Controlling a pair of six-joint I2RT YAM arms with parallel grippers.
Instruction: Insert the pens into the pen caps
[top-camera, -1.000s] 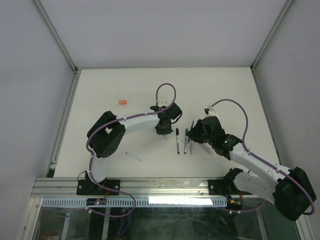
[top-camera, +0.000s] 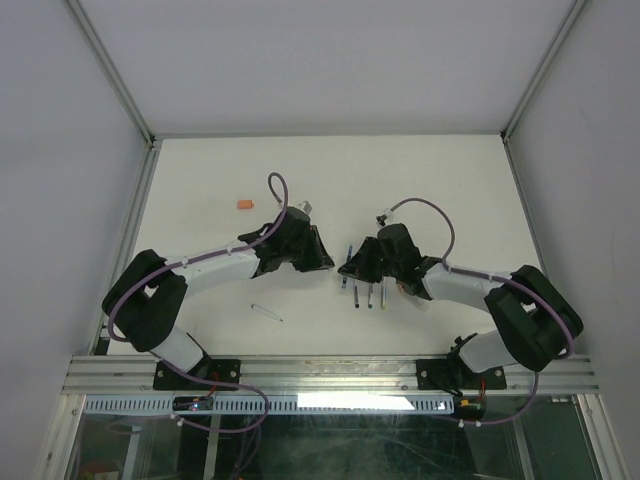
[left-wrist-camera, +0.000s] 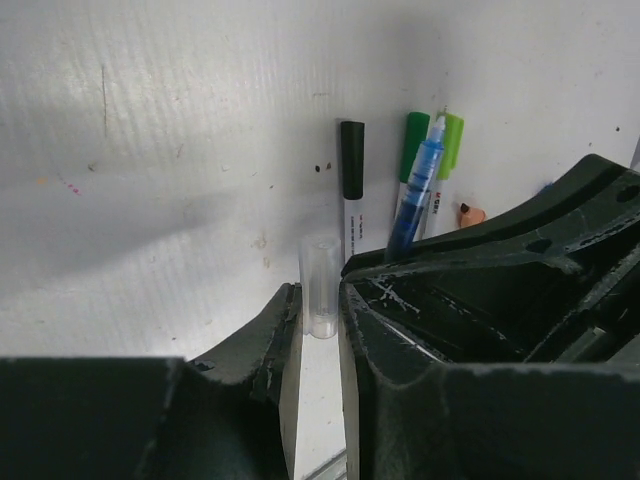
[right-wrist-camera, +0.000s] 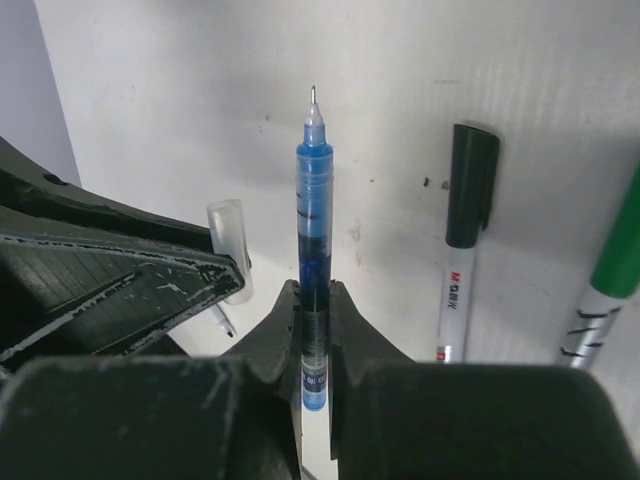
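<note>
A clear, see-through pen cap is held in my left gripper, which is shut on it; the same cap (right-wrist-camera: 229, 240) shows beside the left finger in the right wrist view. My right gripper is shut on a blue pen (right-wrist-camera: 314, 215), its bare tip pointing away from the fingers. Pen and cap are apart, with a small gap between the two grippers over the table's middle in the top view. On the table below lie a black-capped pen (left-wrist-camera: 352, 180), a green-capped pen (left-wrist-camera: 413, 150) and a light-green-capped one (left-wrist-camera: 450, 150).
A thin white stick-like object (top-camera: 267, 312) lies at the front left of the white table (top-camera: 200, 300). An orange block (top-camera: 245, 204) sits at the back left. The far part of the table is clear.
My left gripper has moved left, away from the row of pens. The right gripper has also moved left, carrying the blue pen over the black-capped pen.
</note>
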